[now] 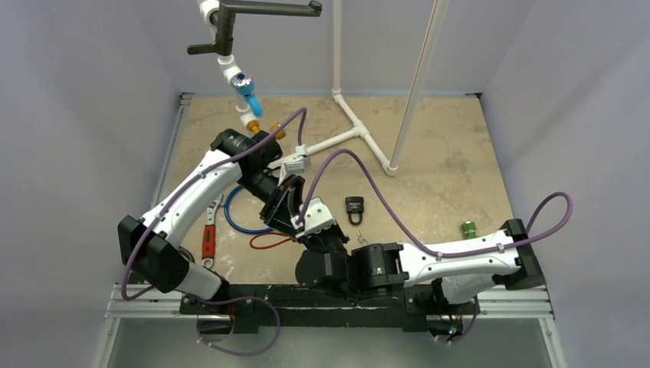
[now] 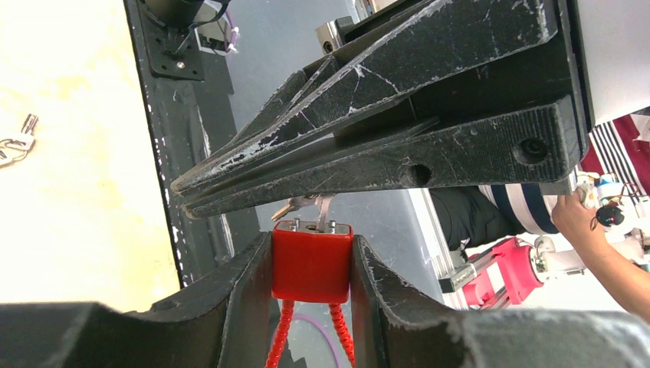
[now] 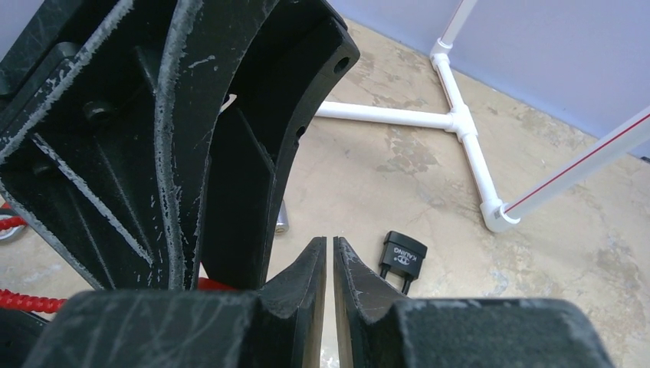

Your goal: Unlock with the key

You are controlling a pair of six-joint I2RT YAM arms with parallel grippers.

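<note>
In the left wrist view my left gripper is shut on a red padlock, whose red cord shackle hangs below. A silver key stands upright in the lock's top, and a second key hangs beside it. Just above, the long black fingers of my right gripper cross over, hiding the upright key's upper end. Seen from the right wrist, my right gripper has only a narrow slit between its fingers, with no key visible there; whether it grips the key cannot be told.
On the board lie a black padlock and loose keys. A blue ring, a red-handled wrench and white pipes stand around. Both grippers are crowded together; the board's right side is mostly clear.
</note>
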